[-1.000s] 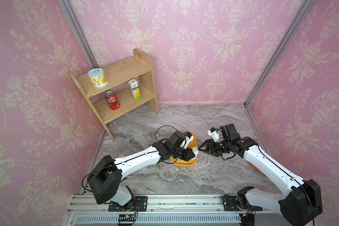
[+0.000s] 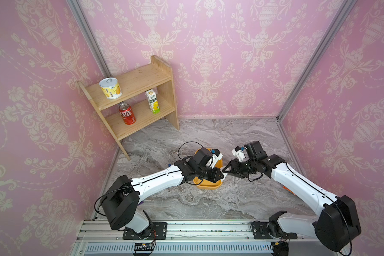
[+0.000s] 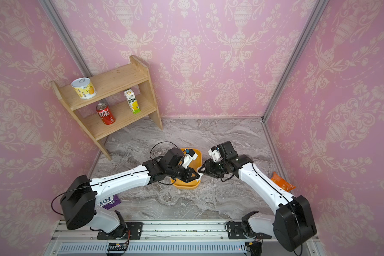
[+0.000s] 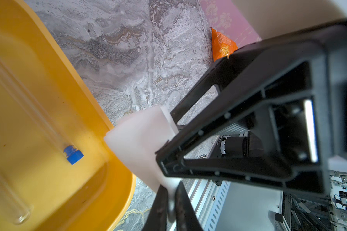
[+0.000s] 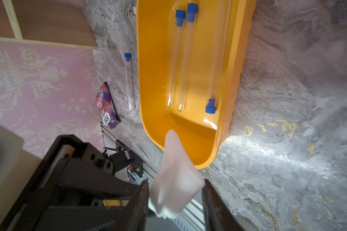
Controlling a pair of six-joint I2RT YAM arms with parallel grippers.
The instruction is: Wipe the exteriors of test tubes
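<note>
A white tissue (image 4: 142, 134) is pinched low down by my left gripper, which is shut on it. The tissue (image 5: 177, 181) also rises between the parted fingers of my right gripper, which stands open around it; contact on both sides cannot be made out. In the top left view the left gripper (image 2: 219, 175) and right gripper (image 2: 227, 168) meet at the orange tray's right side. Clear test tubes with blue caps lie in the tray (image 5: 239, 57), among them a tube (image 5: 218, 50). Another tube (image 5: 128, 77) lies on the table left of the tray.
A wooden shelf (image 3: 119, 121) with a can, a red soda can (image 3: 105, 113) and a carton stands at the back left. A purple packet (image 3: 110, 202) lies front left, an orange packet (image 3: 281, 182) far right. The table behind the right arm is clear.
My right gripper has moved left, up to the tissue held by the left gripper, closing the gap between them. The left arm has shifted only slightly.
</note>
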